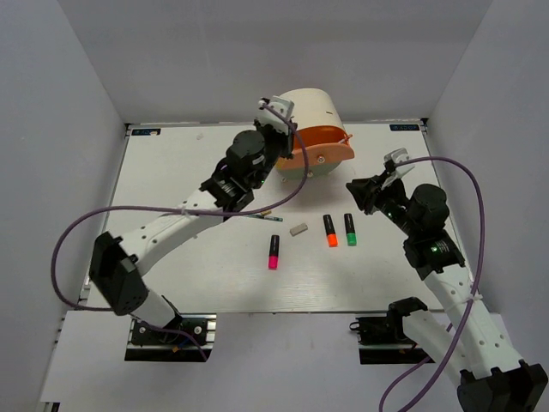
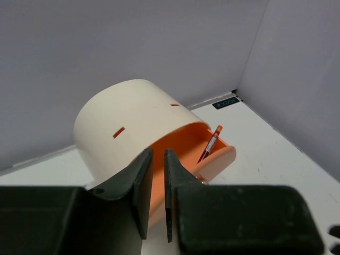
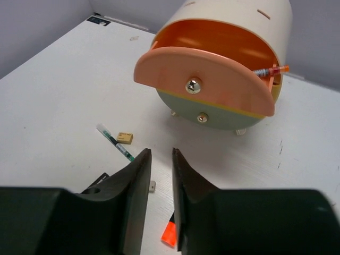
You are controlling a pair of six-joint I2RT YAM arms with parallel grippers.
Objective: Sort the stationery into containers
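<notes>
A cream round bin [image 1: 313, 105] with an orange inside and flap stands at the back. An orange-ended pen [image 2: 211, 142] leans on the flap's right end, its lower part inside the bin. My left gripper is at the bin's left front, shut to a narrow gap with the bin's orange showing between its fingers. To the right, my right gripper hangs over the table, slightly open and empty. On the table lie pink [image 1: 274, 251], orange [image 1: 331, 230] and green [image 1: 350, 229] markers, a grey eraser [image 1: 298, 229], a green-tipped pen [image 3: 118, 143] and a yellow eraser [image 3: 125, 138].
Bare table [image 1: 171, 275] stretches out at the front left and right of the markers. Grey walls [image 1: 257, 51] enclose the back and sides. The left arm crosses over part of the green-tipped pen and yellow eraser in the top view.
</notes>
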